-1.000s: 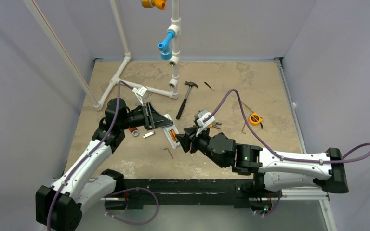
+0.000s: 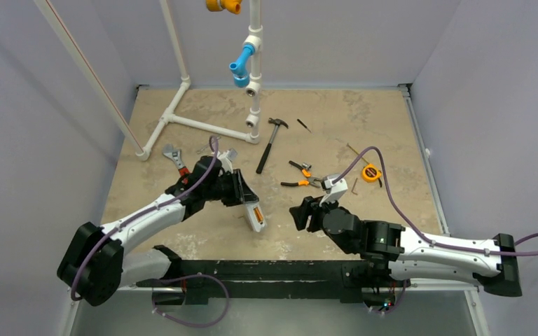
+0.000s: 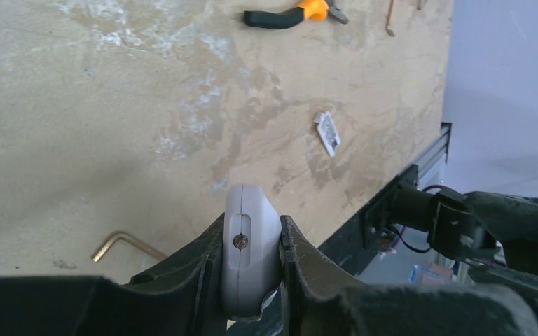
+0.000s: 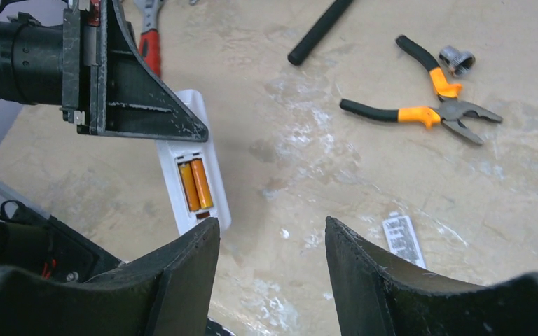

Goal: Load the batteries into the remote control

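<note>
The white remote is in my left gripper, which is shut on it over the middle of the workbench. In the right wrist view its open compartment holds two orange batteries side by side. In the left wrist view the remote's end sits between the black fingers. My right gripper stands open and empty, to the right of the remote. A small pale rectangular piece, possibly the battery cover, lies on the bench below the pliers.
Pliers, a hammer, an adjustable wrench, a tape measure and a hex key lie on the bench. A white pipe frame stands at the back left. The front middle of the bench is mostly clear.
My left gripper has moved toward the front and slightly right with the remote, now more upright. My right gripper has moved right and down, away from the remote.
</note>
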